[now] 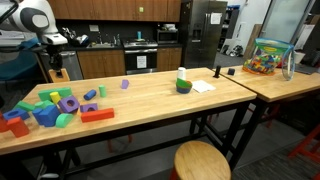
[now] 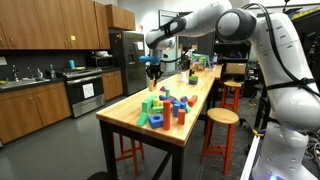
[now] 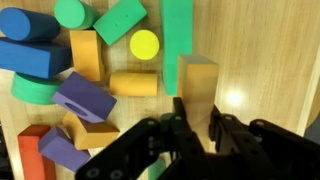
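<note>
An orange block [image 3: 198,82] stands out from my gripper, which is shut on it in the wrist view. Behind it lies a long green block [image 3: 177,35], with a yellow round piece [image 3: 144,45] and an orange cylinder [image 3: 133,84] to the left. Exterior view 1 has the gripper [image 1: 56,66] over the far left end of the table, the orange block small beneath it. How far the block is from the tabletop is hard to judge.
Blue [image 3: 35,58], purple [image 3: 83,97] and red blocks [image 3: 32,150] crowd the wrist view's left side; bare wood fills its right. A green bowl [image 1: 184,86] and white paper [image 1: 203,86] sit farther along the table. A stool [image 1: 202,160] stands in front.
</note>
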